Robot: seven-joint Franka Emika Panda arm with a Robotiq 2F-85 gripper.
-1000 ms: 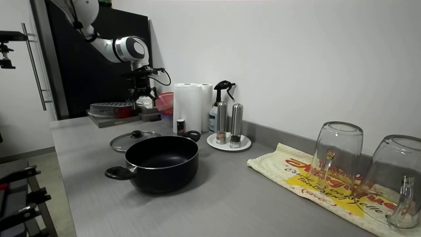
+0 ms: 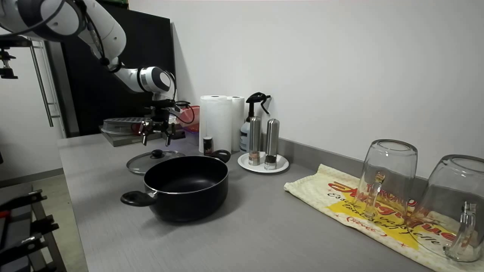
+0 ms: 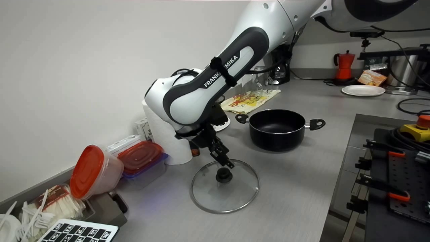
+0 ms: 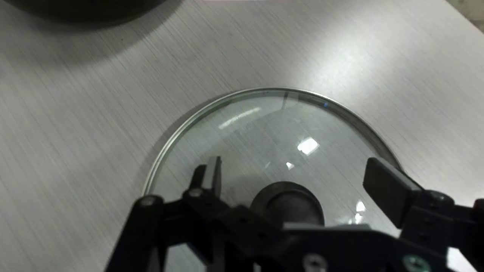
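Observation:
A round glass lid [image 3: 242, 189] with a metal rim and a black knob [image 3: 224, 175] lies flat on the grey counter. My gripper [image 2: 157, 139] is just above it, its fingers wide apart and empty. In the wrist view the lid [image 4: 254, 136] fills the middle, and its knob [image 4: 288, 199] appears between the two spread fingers, partly hidden by the gripper body. The black two-handled pot [image 2: 188, 199] stands uncovered beside the lid; its inside looks empty.
Paper towel rolls [image 2: 215, 124], a small dark jar [image 2: 207, 145] and a plate [image 2: 247, 163] bearing two grinders stand along the wall. Upturned glass mugs [image 2: 385, 181] rest on a printed cloth [image 2: 317, 190]. Food containers [image 3: 143, 159] sit behind the lid. Bare counter lies in front.
The arm has come down and slightly towards the camera, bringing the open gripper close over the lid. Lid and pot have stayed in place.

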